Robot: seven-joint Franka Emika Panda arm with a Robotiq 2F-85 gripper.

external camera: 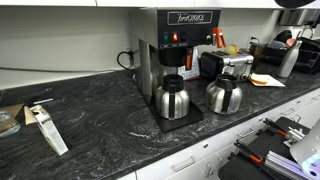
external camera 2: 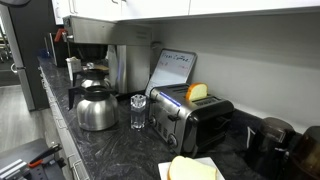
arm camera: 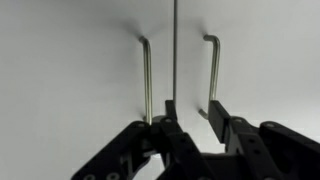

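In the wrist view my gripper is open, its two black fingertips apart with nothing between them. It faces white cabinet fronts with two metal handles (arm camera: 148, 80) either side of a dark seam. A steel carafe (external camera: 172, 100) stands on the base of the coffee maker (external camera: 165, 50), and a second carafe (external camera: 224, 97) stands on the counter to its right. A toaster (external camera 2: 195, 120) has a slice of bread (external camera 2: 197, 92) showing at its top. More bread (external camera 2: 190, 170) lies on white paper in front of it.
A clear container (external camera 2: 138, 110) stands between the carafes and the toaster. A white carton (external camera: 49, 130) is at the counter's left, with dark counter (external camera: 100, 120) clear between it and the coffee maker. Dark appliances (external camera 2: 270, 145) stand right of the toaster.
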